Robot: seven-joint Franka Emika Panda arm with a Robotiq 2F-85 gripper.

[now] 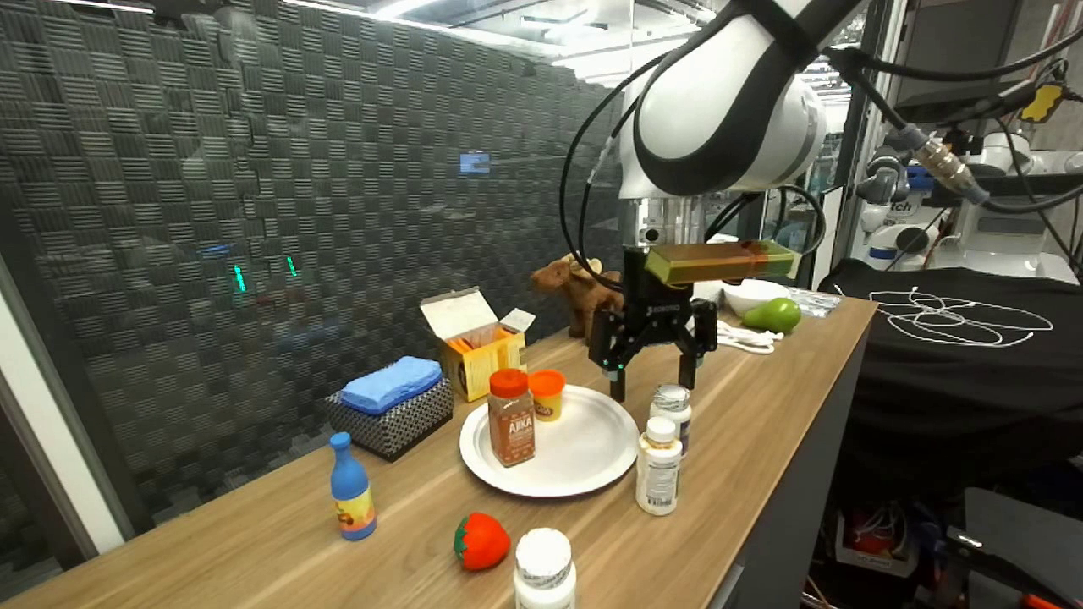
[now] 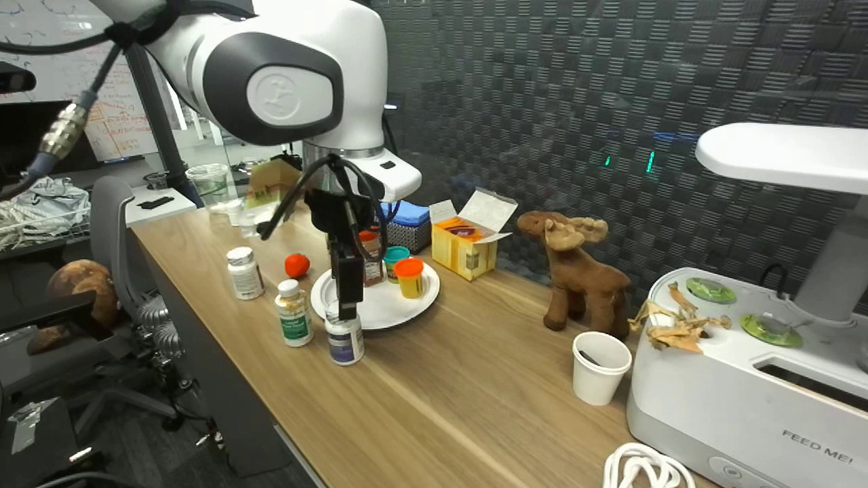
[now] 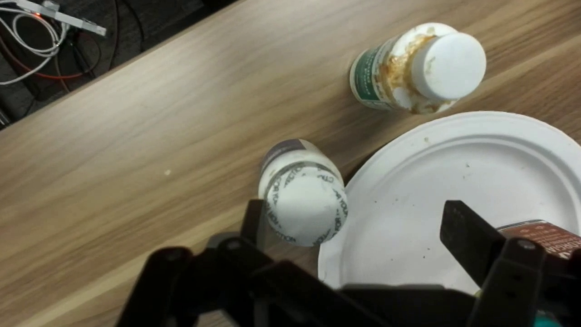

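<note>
My gripper [image 1: 655, 384] stands open, its two fingers wide apart and nothing held between them. In the wrist view, a white bottle with a purple label and printed lid seal [image 3: 306, 204] is close beside the left finger [image 3: 253, 222], at the rim of the white plate [image 3: 376, 163]. The right finger [image 3: 469, 240] is over the plate. A white bottle with a green label [image 2: 293, 313] stands nearby, upright. On the plate are a red-capped spice jar [image 1: 512, 418], an orange-lidded tub [image 2: 410, 278] and a teal-lidded tub [image 2: 396, 259].
A third white bottle [image 2: 245, 273] and a red strawberry [image 1: 481, 540] are on the near table. Along the wall stand a woven box with a blue cloth on top, a yellow box [image 2: 464, 247] and a plush moose [image 2: 582, 272]. A paper cup [image 2: 600, 370] stands apart; the wood between is clear.
</note>
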